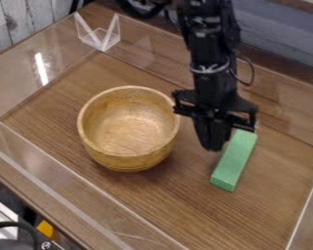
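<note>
My black gripper (213,130) hangs over the wooden table, just right of a tan bowl (126,127) and above and left of a green block (234,160). The green block lies flat on the table, apart from the gripper as far as the view shows. The fingertips are dark, and whether they are open or shut is hard to see.
A clear V-shaped stand is at the back left. The table (140,200) is bare in front and to the right. Its edge and a dark cable lie at the lower left.
</note>
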